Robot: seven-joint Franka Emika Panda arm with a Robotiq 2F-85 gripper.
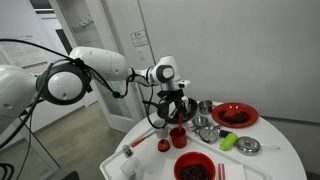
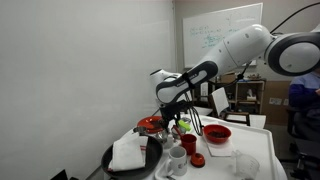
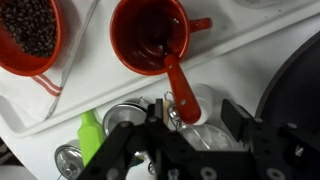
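A red mug (image 3: 128, 38) stands on the white tray, with a red long-handled utensil (image 3: 178, 85) leaning in it. The utensil's handle rises over the mug's rim toward my gripper. My gripper is part open, its dark fingers (image 3: 236, 118) on either side of the handle's end, with a gap showing in the wrist view. In exterior view 1 the mug (image 1: 179, 141) sits below my gripper (image 1: 179, 115). The utensil's lower end lies inside the mug.
A red bowl of dark beans (image 1: 193, 166) and a tomato (image 1: 164, 145) are near the mug. Behind are metal pots and strainers, a green item (image 1: 229, 141), a red plate (image 1: 252, 116) and a dark pan (image 3: 297, 85). A clear container (image 1: 131, 168) stands at the front left.
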